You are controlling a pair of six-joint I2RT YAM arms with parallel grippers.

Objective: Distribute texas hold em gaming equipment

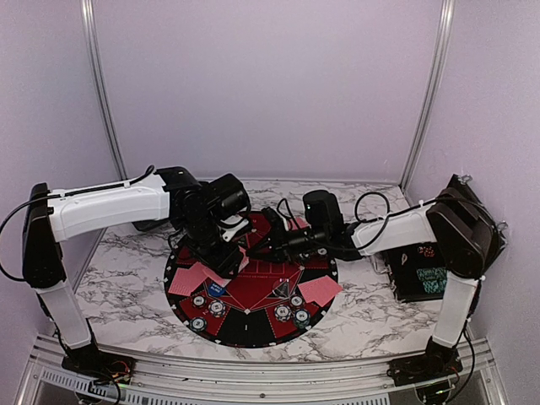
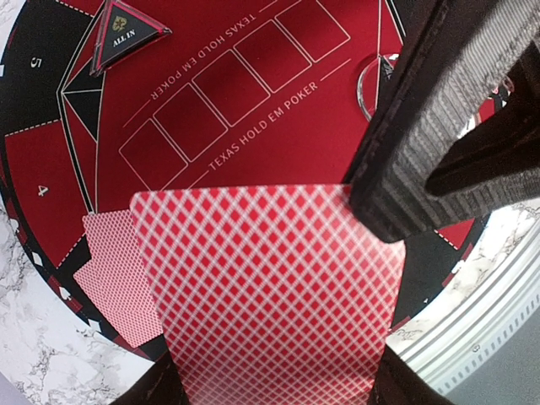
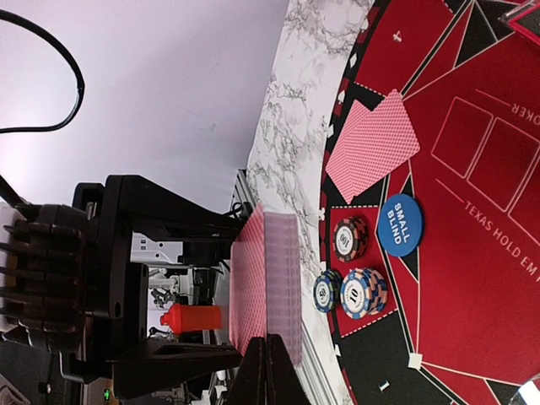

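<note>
The red-patterned card deck (image 2: 270, 287) is held above the poker mat (image 1: 245, 337), with my left gripper shut on its two sides. Against one edge of that deck, my right gripper has its tips together, pinching a card. In the left wrist view its ribbed fingers (image 2: 413, 160) cover the deck's upper right corner, so how many cards are pinched is hidden. Two overlapping cards (image 3: 371, 148) lie on the mat near the blue small blind button (image 3: 399, 225). Another pair of cards (image 1: 320, 290) rests at the mat's right side.
Chip stacks (image 3: 363, 293) stand by the mat's edge. An all-in triangle (image 2: 126, 34) and a clear round piece (image 2: 368, 89) sit on the mat. A black case (image 1: 422, 274) with chips is at the right. Bare marble (image 1: 118, 287) surrounds the mat.
</note>
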